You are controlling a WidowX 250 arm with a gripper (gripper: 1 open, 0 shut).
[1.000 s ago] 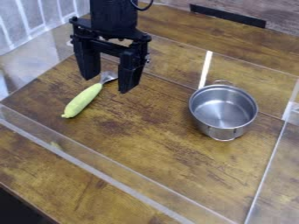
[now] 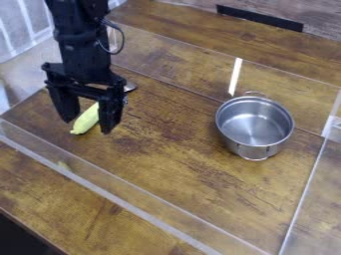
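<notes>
The black gripper [image 2: 86,104] hangs low over the left part of the wooden table, its two fingers spread open on either side of a pale green elongated item [image 2: 87,120], perhaps a vegetable. That item lies on the table, partly hidden by the gripper. A steel pot [image 2: 253,124] stands on the right.
A small light metallic object shows just behind the gripper, mostly hidden. Clear panels edge the table at the left, front and right. The middle and back of the table [image 2: 186,50] are largely bare.
The gripper has moved down and to the left, from above and behind the green item to right over it. The pot is unmoved.
</notes>
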